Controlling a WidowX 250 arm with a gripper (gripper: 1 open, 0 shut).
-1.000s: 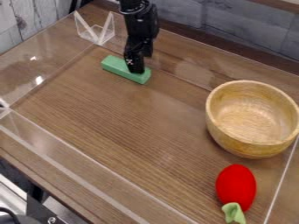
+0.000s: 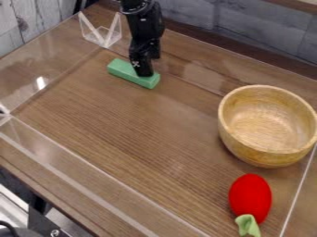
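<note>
My black gripper (image 2: 143,60) reaches down from the top of the camera view to a flat green block (image 2: 132,75) in the upper middle of the wooden table. Its tip is at the block's right half. Whether the fingers are open or shut on it is too small to tell.
A yellow bowl (image 2: 264,130) stands on the right. A red object with a green end (image 2: 250,199) lies at the lower right. A clear plastic item (image 2: 100,30) is at the upper left, beside the arm. The middle and lower left of the table (image 2: 124,157) are bare.
The gripper has shifted very slightly left over the green block. Nothing else has visibly moved.
</note>
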